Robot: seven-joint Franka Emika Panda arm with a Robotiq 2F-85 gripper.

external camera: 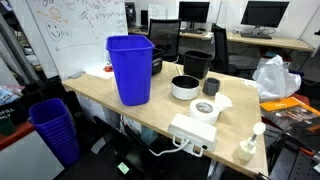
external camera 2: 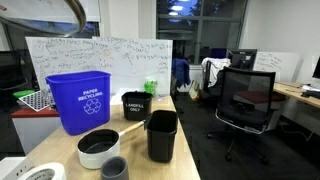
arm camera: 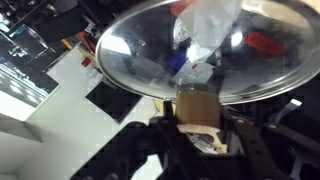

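In the wrist view a clear lid (arm camera: 150, 68) with a shiny metal rim fills much of the frame. My gripper is shut on its orange-brown knob (arm camera: 198, 108), with dark fingers on both sides. Part of the same round lid (external camera 2: 55, 14) shows at the upper left of exterior view 2, raised above the table. A white pot (external camera: 185, 87) with a dark rim stands uncovered on the table, its handle pointing toward the back in exterior view 2. Exterior view 1 does not show the gripper.
Around the pot (external camera 2: 98, 148) stand a blue recycling bin (external camera 2: 82, 103), a black bin (external camera 2: 161, 136), a grey cup (external camera 2: 115, 168) and a white tape roll (external camera: 204, 110). A white power box (external camera: 192, 132) and a pump bottle (external camera: 250, 145) are nearer. Some tabletop (external camera: 238, 120) at right is bare.
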